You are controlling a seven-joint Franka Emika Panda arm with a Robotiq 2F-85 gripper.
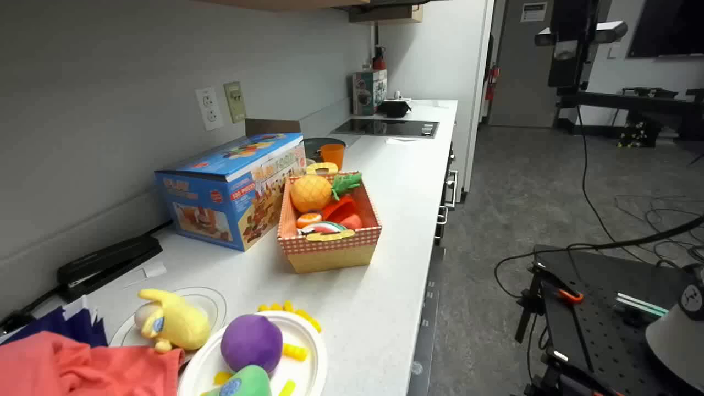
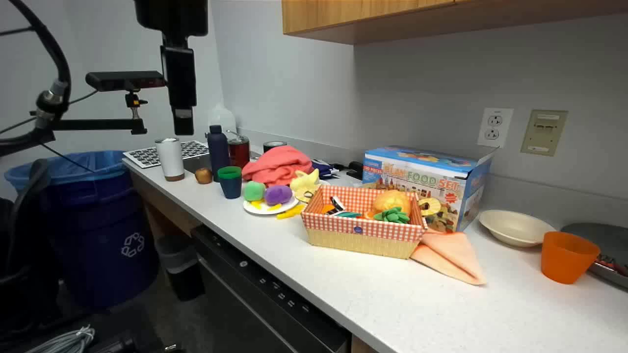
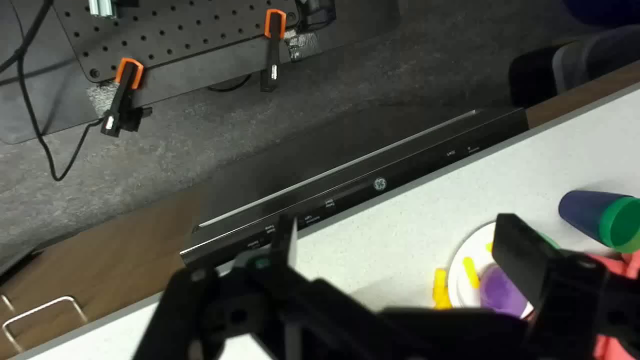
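Observation:
High above the counter's front edge, my gripper is open, its two fingers wide apart and counter, dishwasher front and part of a plate of toys showing between them. In exterior view 2 the gripper (image 2: 183, 120) hangs at the upper left, well clear of everything on the counter. A white plate (image 1: 318, 369) carries a purple plush (image 1: 251, 342), a green plush (image 1: 247, 383) and yellow pieces. Beside it lies a yellow plush toy (image 1: 179, 323). Farther along, a checkered basket (image 2: 359, 238) holds a toy pineapple (image 1: 311, 193) and other play food.
Behind the basket stands a play food box (image 1: 204, 198). A peach napkin (image 2: 450, 259), cream bowl (image 2: 513, 226) and orange cup (image 2: 566, 257) are on one side. A green-and-blue cup (image 2: 230, 182), dark bottle (image 2: 218, 152), white tumbler (image 2: 170, 160) and coral cloth (image 2: 282, 166) crowd the other. The front counter strip is clear.

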